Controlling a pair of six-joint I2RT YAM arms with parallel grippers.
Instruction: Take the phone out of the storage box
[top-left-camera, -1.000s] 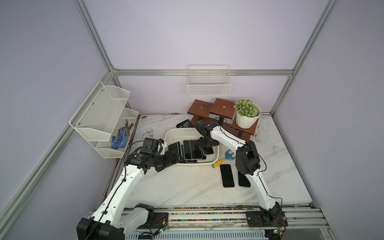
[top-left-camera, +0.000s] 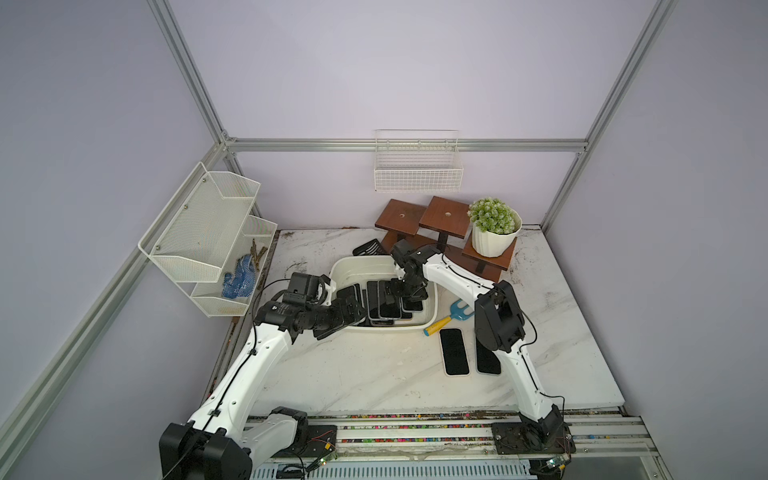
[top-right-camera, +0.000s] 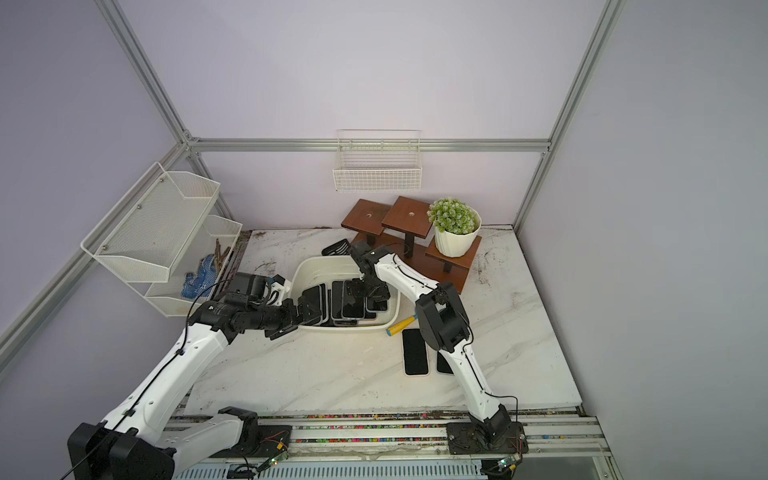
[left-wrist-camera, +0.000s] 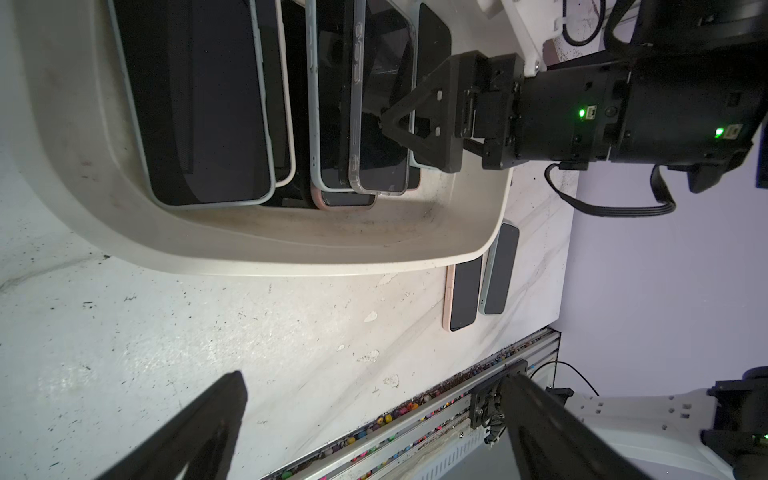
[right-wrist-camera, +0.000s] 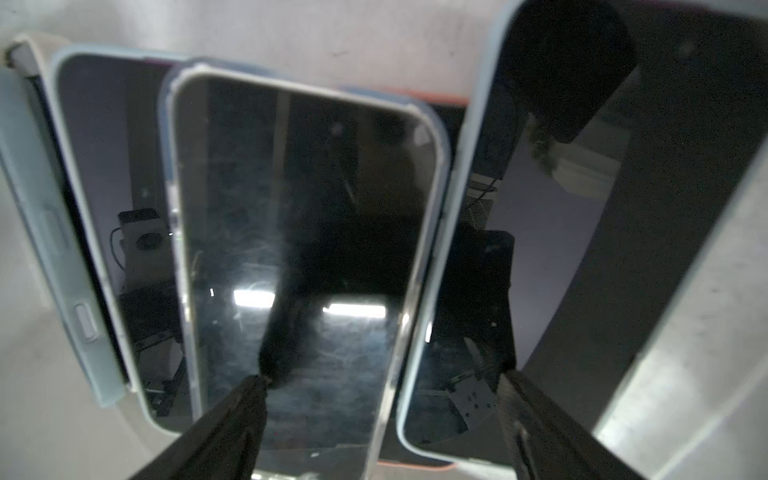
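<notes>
The white storage box (top-left-camera: 341, 274) stands on the marble table with several dark-screened phones lying in it, some overlapping. My right gripper is inside the box, low over the phones, its fingers apart. Between and under those fingers lie a clear-cased phone (right-wrist-camera: 308, 216) and part of a larger phone (right-wrist-camera: 488, 264) beside it; whether the tips touch them I cannot tell. My left gripper is open and empty, over bare table by the box's left front. In the left wrist view, two phones lie on the table outside the box, by its right end.
Two phones (top-left-camera: 454, 352) (top-left-camera: 487, 359) lie on the table right of the box, with a blue-and-yellow fork tool (top-left-camera: 448, 317) nearby. Behind are a brown stepped stand (top-left-camera: 445, 214) and a potted plant (top-left-camera: 493, 232). The front middle table is clear.
My right gripper has shifted slightly over the phones in the box, its elbow a little to the right. The left arm has moved slightly right. The phones outside the box appear in the same places, but the rightmost one in the box has shifted slightly left and toward the front.
</notes>
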